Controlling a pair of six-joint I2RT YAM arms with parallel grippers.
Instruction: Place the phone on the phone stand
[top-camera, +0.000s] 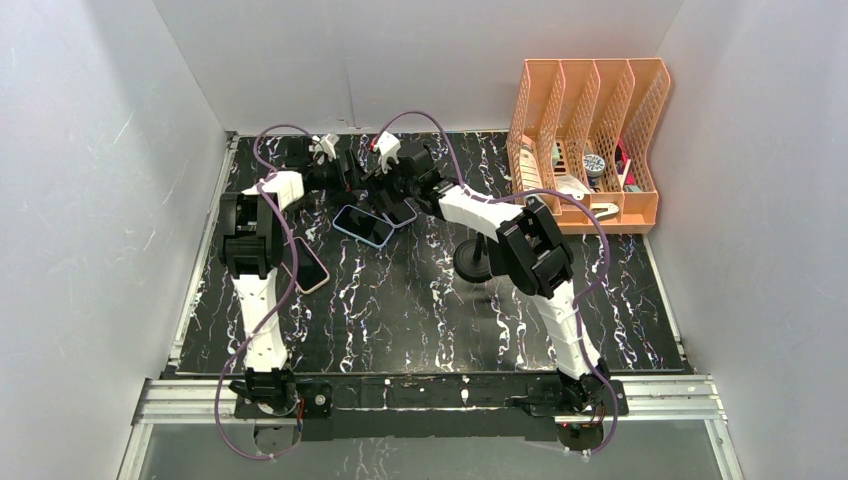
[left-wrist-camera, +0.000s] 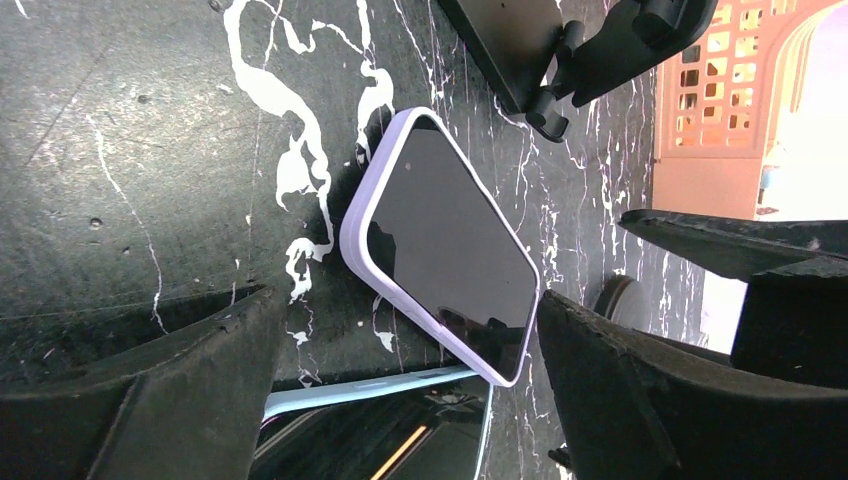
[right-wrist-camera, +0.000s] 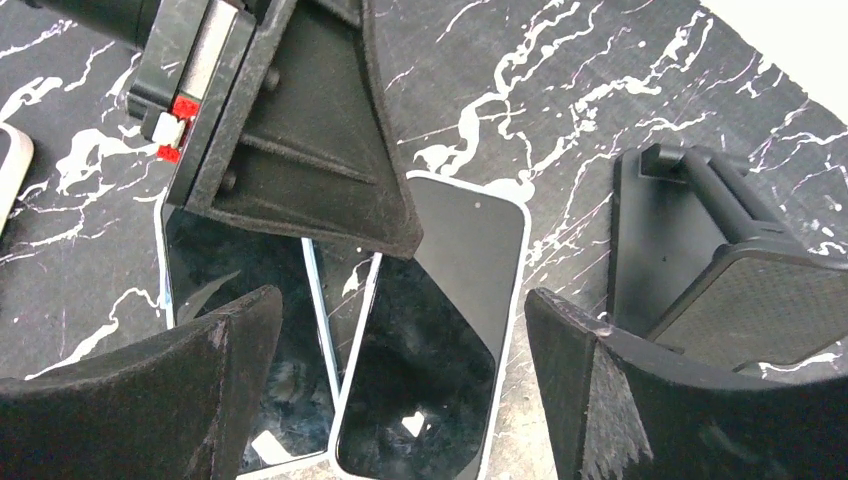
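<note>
A lavender-rimmed phone (left-wrist-camera: 445, 250) lies flat on the marble table beside a blue-rimmed phone (top-camera: 362, 226). My left gripper is open over the lavender phone, nothing between its fingers. My right gripper is also open and empty, above that same phone from the other side. Another phone (top-camera: 307, 267) lies at the left front. A black stand-like object (right-wrist-camera: 665, 250) is beside the lavender phone in the right wrist view. A round black base (top-camera: 468, 262) is partly hidden under my right arm.
An orange divided organizer (top-camera: 630, 210) with small items stands at the back right. Both arms crowd the back centre-left. The table's front middle is clear marble.
</note>
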